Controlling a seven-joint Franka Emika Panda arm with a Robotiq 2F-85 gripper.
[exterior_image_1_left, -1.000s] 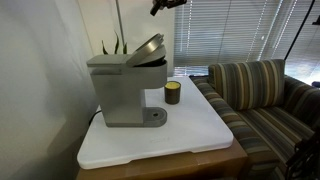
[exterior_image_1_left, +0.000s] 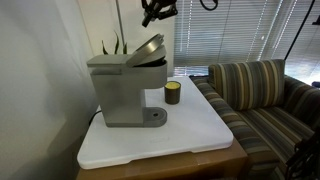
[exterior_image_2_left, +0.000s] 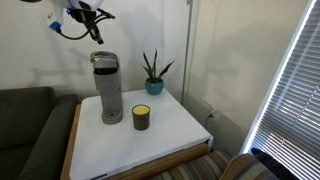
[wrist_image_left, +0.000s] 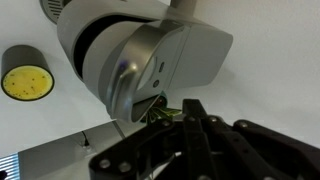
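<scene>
A grey coffee maker (exterior_image_1_left: 128, 95) stands on the white table, its lid (exterior_image_1_left: 148, 50) tilted partly up. Above that lid, and apart from it, my gripper (exterior_image_1_left: 147, 18) hangs in the air. From the other side, the gripper (exterior_image_2_left: 100, 36) appears over the top of the machine (exterior_image_2_left: 108, 92). The wrist view has the silver lid (wrist_image_left: 138, 72) ahead of the dark fingers (wrist_image_left: 192, 112), which look shut with nothing visible between them. Beside the machine sits a dark mug (exterior_image_1_left: 172, 93) with a yellow inside, also seen from above as a yellow circle in the mug (wrist_image_left: 28, 82).
A potted plant (exterior_image_2_left: 154, 75) stands at the table's back edge, behind the coffee maker. A striped couch (exterior_image_1_left: 250, 90) lies right of the table in exterior view 1. The front of the white tabletop (exterior_image_1_left: 165, 140) is clear.
Over the last second my gripper has shifted left and slightly down in exterior view 1, above the coffee maker's lid. The machine and mug have not moved.
</scene>
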